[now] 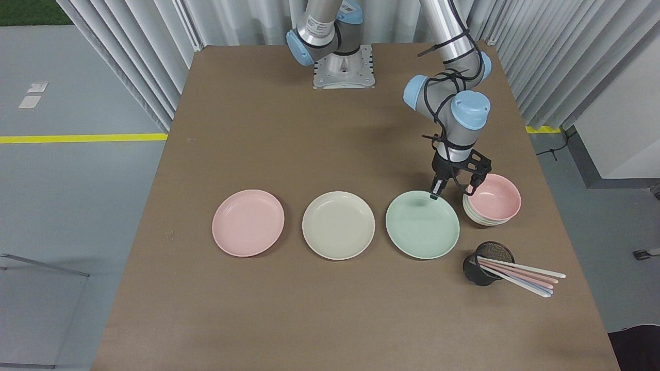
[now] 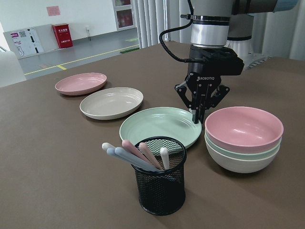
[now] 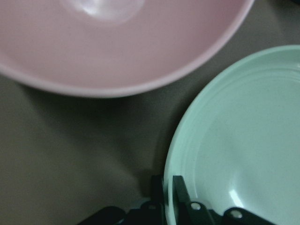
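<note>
My gripper (image 1: pixel 434 194) is at the back rim of the mint green plate (image 1: pixel 422 229), beside the stacked bowls. In the wrist view its fingertips (image 3: pixel 179 183) straddle the plate's rim (image 3: pixel 185 124), close together with the rim between them; whether they grip it is hard to tell. A cream plate (image 1: pixel 338 225) and a pink plate (image 1: pixel 248 222) lie in a row to the left. The pink bowl (image 1: pixel 494 196) tops a stack of bowls to the right of the green plate.
A black mesh cup (image 2: pixel 159 191) holding several chopsticks (image 1: pixel 520 275) stands in front of the bowls. The front and left of the brown table (image 1: pixel 328 309) are clear. The robot base (image 1: pixel 343 75) is at the back.
</note>
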